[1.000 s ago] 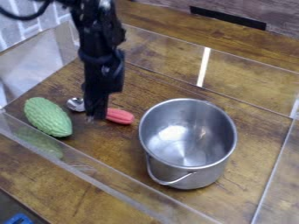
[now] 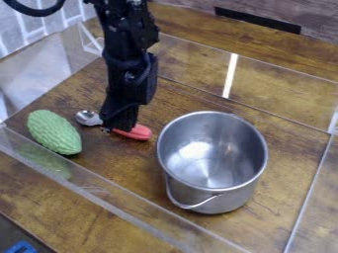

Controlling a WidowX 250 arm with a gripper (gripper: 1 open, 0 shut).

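A black gripper (image 2: 117,121) hangs low over a spoon with a red handle (image 2: 132,132), its fingertips at or just above the spoon, which they partly hide; it looks shut, and I cannot tell whether they touch the spoon. The spoon's metal bowl (image 2: 87,118) points left. A green bumpy vegetable (image 2: 53,132) lies to the left, and a steel pot (image 2: 211,183) with a wire handle stands to the right.
The wooden table (image 2: 278,99) is bordered by clear panels at the sides and front. Free wood lies behind the pot and at the back right.
The spoon and pot look unmoved.
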